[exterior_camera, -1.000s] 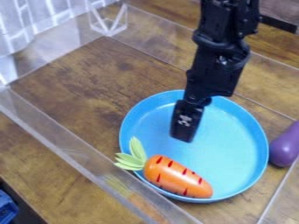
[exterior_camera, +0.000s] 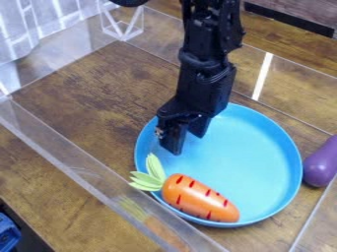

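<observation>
My black gripper reaches down from the top centre over the upper-left rim of a blue plate; whether its fingers are open or shut is hard to tell. An orange carrot toy with pale green leaves lies on the lower-left part of the plate. A purple eggplant toy lies outside the plate, at its right.
The wooden surface is clear to the left. Transparent walls run along the lower left and top left. A blue object sits in the bottom-left corner, beyond the wall.
My gripper has moved leftward across the plate, from above its middle to its upper-left rim. The carrot and eggplant have not moved.
</observation>
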